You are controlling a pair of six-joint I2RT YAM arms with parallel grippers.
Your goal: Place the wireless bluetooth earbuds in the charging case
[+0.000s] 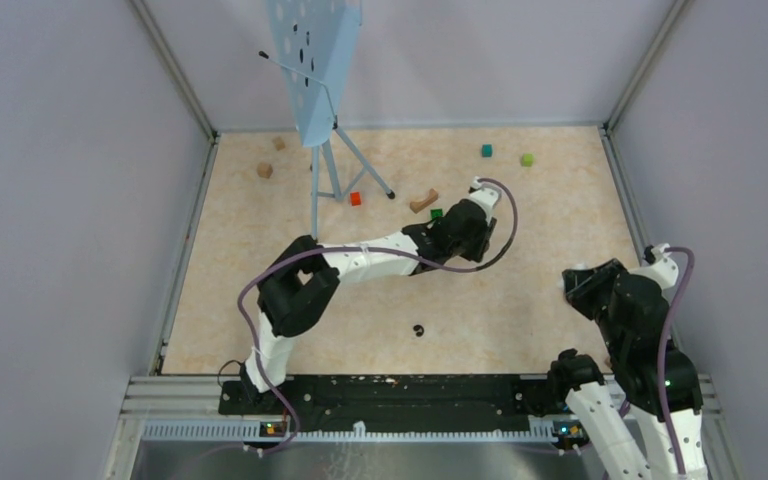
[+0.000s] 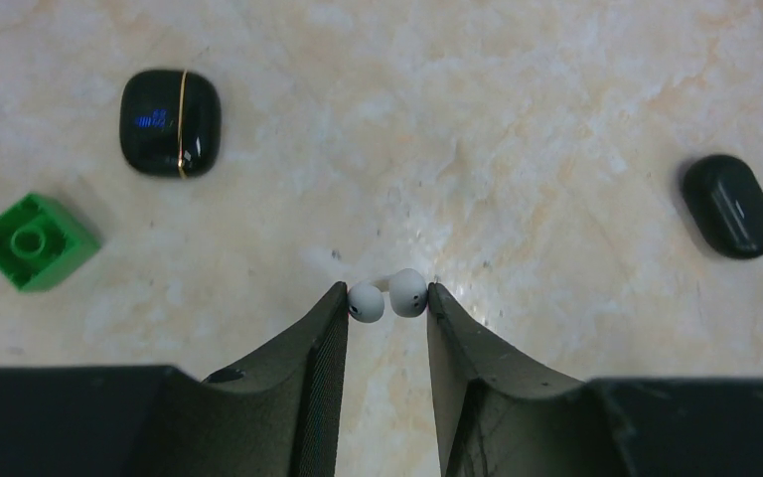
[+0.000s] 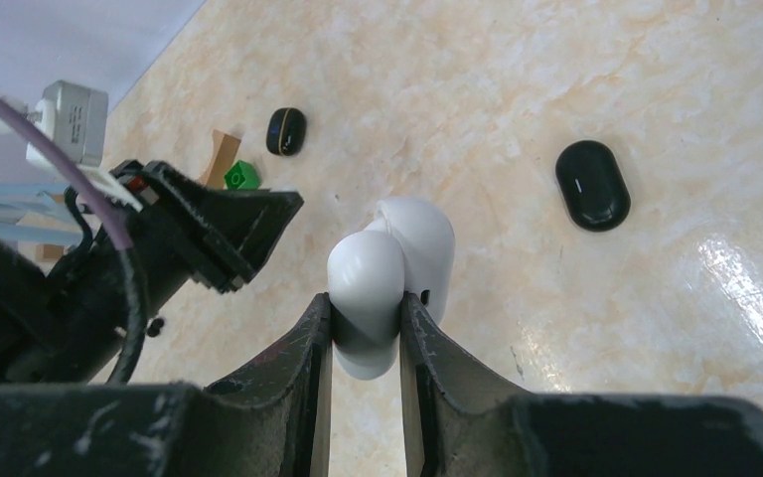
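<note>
In the left wrist view, my left gripper is shut on a small white earbud (image 2: 409, 294), whose rounded ends show between the fingertips. Below the right wrist camera, my right gripper is shut on a larger white charging case (image 3: 420, 238). The case appears open in two rounded halves, with its inside mostly hidden from that camera. From above, the left gripper (image 1: 488, 238) is over the middle of the table, left of and well apart from the right gripper (image 1: 572, 283).
A black box with a gold line (image 2: 169, 121) lies by a green block (image 2: 36, 242). There is also a black oblong case (image 3: 593, 186). Toward the back left stands a blue easel (image 1: 332, 160). The table's front middle is mostly clear, apart from a small dark piece (image 1: 418, 330).
</note>
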